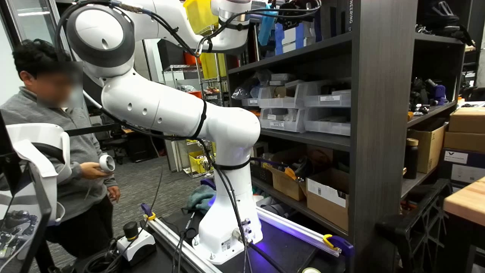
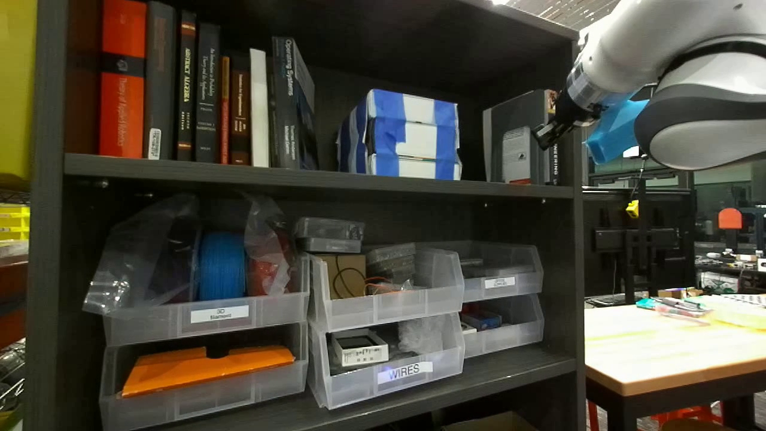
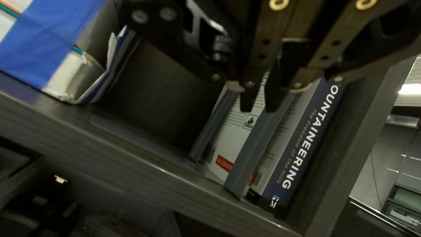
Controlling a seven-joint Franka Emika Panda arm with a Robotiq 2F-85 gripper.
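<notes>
My gripper is at the right end of the upper shelf, its fingertips close together with a narrow gap. A white printed cover [image 3: 231,142] with grey edges shows below and through that gap. Whether the fingers pinch it or only stand in front of it, I cannot tell. Right of it stands a dark blue Mountaineering book [image 3: 306,146], near the shelf's side wall. In the second exterior view the gripper [image 2: 543,137] overlaps the right side of a grey book or holder [image 2: 515,154]. The first exterior view does not show the fingertips clearly.
Blue-and-white boxes [image 2: 413,136] stand left of the grey item, with an empty space between. Further left is a row of books [image 2: 208,93]. Clear bins [image 2: 388,316] fill the shelf below. A person [image 1: 86,136] stands left of the arm, holding a white controller [image 1: 107,163].
</notes>
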